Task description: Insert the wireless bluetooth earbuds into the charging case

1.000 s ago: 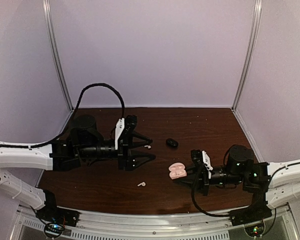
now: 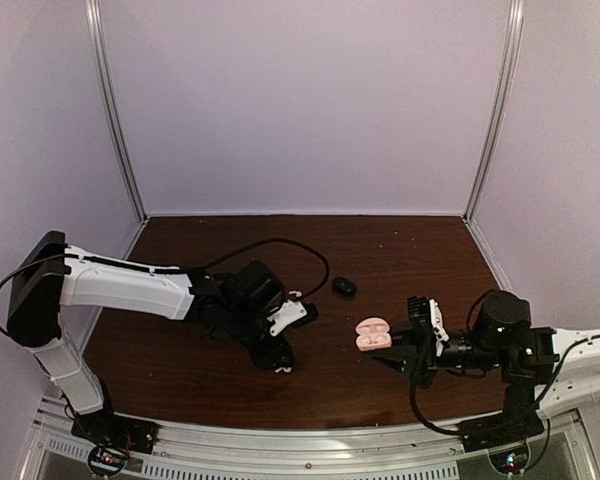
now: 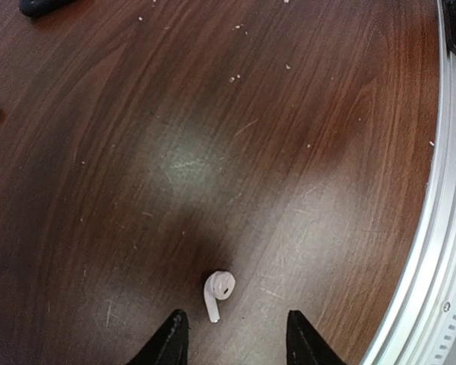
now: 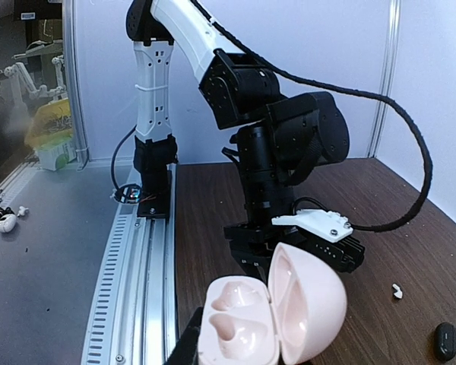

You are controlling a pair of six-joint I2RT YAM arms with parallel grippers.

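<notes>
A white earbud (image 3: 222, 286) lies on the wooden table, just ahead of the gap between the fingertips of my left gripper. Those fingers are parted, with nothing held; in the top view the gripper points down over this earbud and mostly covers it. A second white earbud rests farther back on the table and shows partly at the left wrist view's left edge. The pink charging case (image 2: 373, 334) is held up off the table, lid open, by my right gripper (image 2: 385, 352), shut on it. Both wells of the case (image 4: 237, 323) look empty.
A small black oval object (image 2: 344, 286) lies on the table behind the case. White pale specks dot the wood. The metal rail (image 2: 310, 441) runs along the front edge. Between the two grippers the table is clear.
My left gripper has swung forward and tilted down over the nearer earbud, its fingers closer together than before. The right gripper, with the case, has shifted slightly to the right.
</notes>
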